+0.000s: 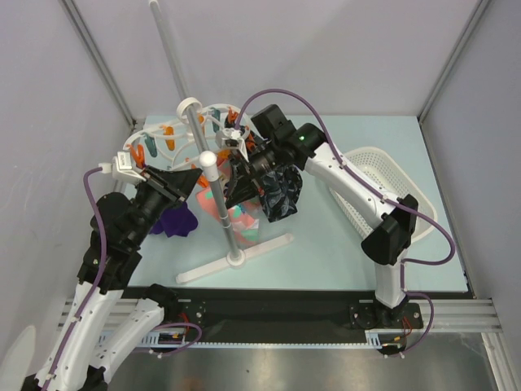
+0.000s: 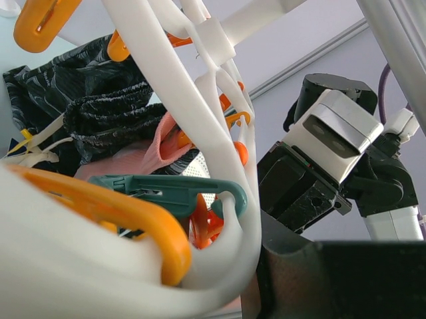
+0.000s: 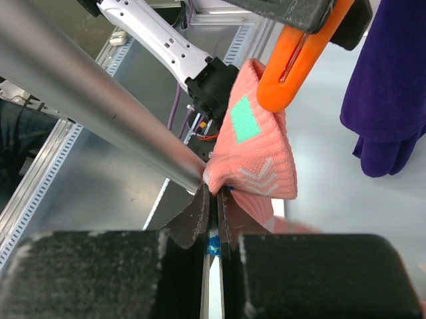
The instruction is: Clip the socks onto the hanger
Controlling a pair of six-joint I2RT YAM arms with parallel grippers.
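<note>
My right gripper is shut on the pink patterned sock [image 3: 256,149], which bunches up above the fingertips. In the top view this sock [image 1: 245,226] hangs below the white ring hanger [image 1: 153,130], beside the pole. An orange clip [image 3: 299,60] is pinched in the dark fingers [image 3: 286,8] of my left gripper [image 1: 194,181], at the ring's front edge. The clip's rounded end overlaps the sock's upper edge in the right wrist view; whether it grips the fabric cannot be told. In the left wrist view the ring hides most of the left fingers.
The hanger's grey pole [image 1: 218,195] rises between my arms from a white foot [image 1: 236,259]. Other clips line the ring, near black patterned fabric [image 1: 281,191]. A purple sock [image 1: 177,221] hangs from the ring at left; a white basket [image 1: 383,183] stands at right.
</note>
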